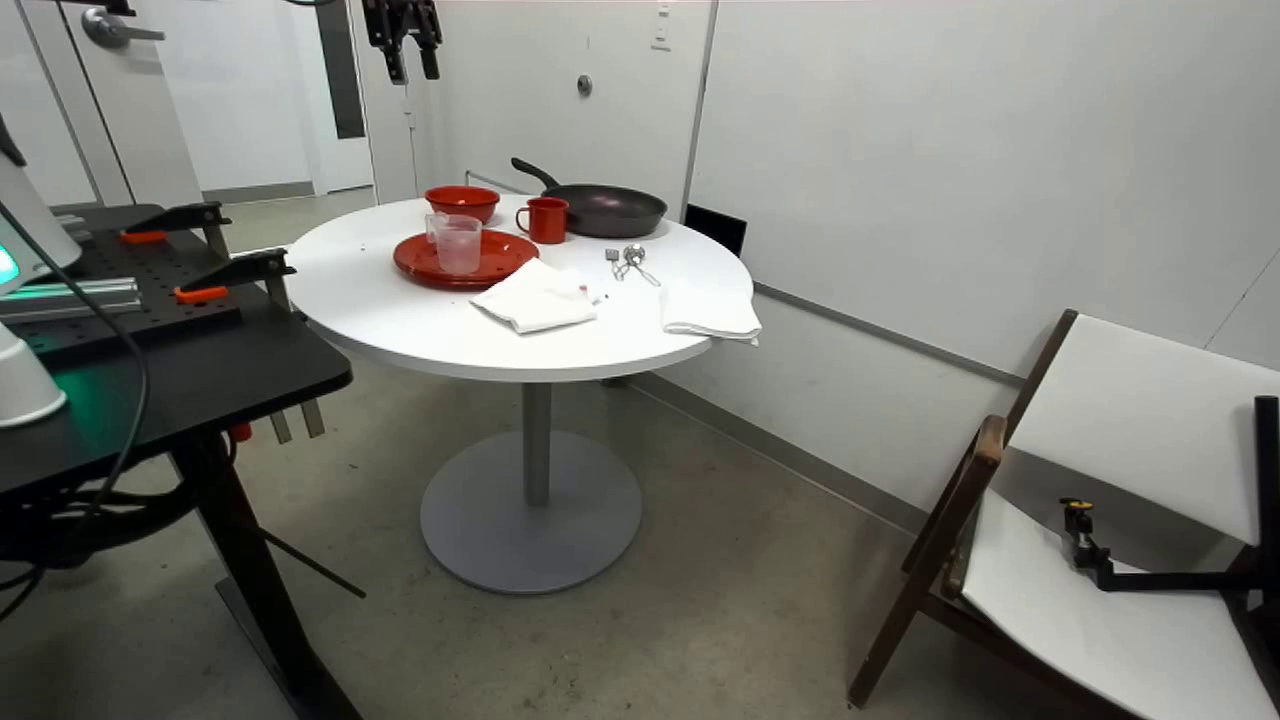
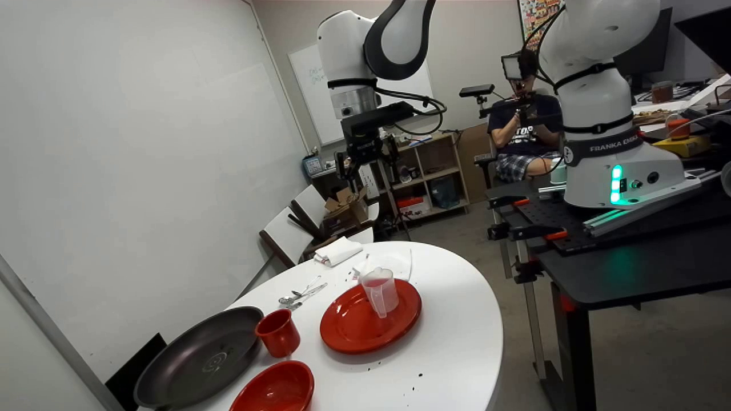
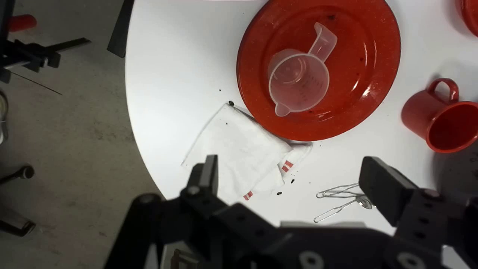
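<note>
High above the round white table [image 1: 396, 330], my gripper [image 1: 414, 74] is open and empty. In the wrist view its fingers [image 3: 379, 188] stand wide apart over the table. A clear measuring cup [image 3: 299, 83] stands on the red plate [image 3: 354, 103]. Partly beneath the plate's edge lies a folded white cloth [image 3: 237, 152] with red marks. The red mug [image 2: 278, 333] stands between the plate and the dark frying pan [image 2: 199, 359]. Beside the mug is a red bowl [image 2: 277, 390]. Small metal utensils [image 3: 345, 197] lie loose on the tabletop.
A second white cloth [image 1: 710, 312] hangs slightly over the table's edge. The black robot bench [image 1: 216, 372] is beside the table, with clamps [image 1: 228, 282] on its edge. A whiteboard wall [image 1: 960, 156] rises behind. Small dark crumbs dot the tabletop.
</note>
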